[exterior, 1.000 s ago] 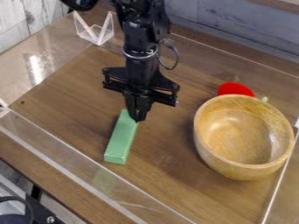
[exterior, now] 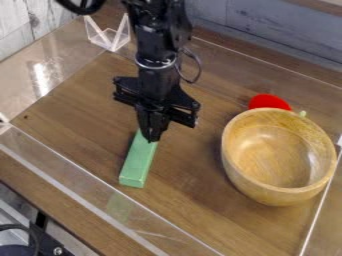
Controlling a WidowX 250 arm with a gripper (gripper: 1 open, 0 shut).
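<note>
The black gripper (exterior: 151, 132) hangs over the middle of the wooden table, its fingertips down at the upper end of a green rectangular block (exterior: 136, 162). The block lies lengthwise toward the near edge. The gripper looks shut; whether its tips touch the block cannot be told.
A large tan wooden bowl (exterior: 275, 174) fills the right side of the table. Behind it lies a red object (exterior: 267, 101) with a small green part. A clear plastic holder (exterior: 107, 33) stands at the back left. The left of the table is otherwise bare.
The gripper body has turned and shifted slightly left, with its tips near the same spot. The block looks unmoved.
</note>
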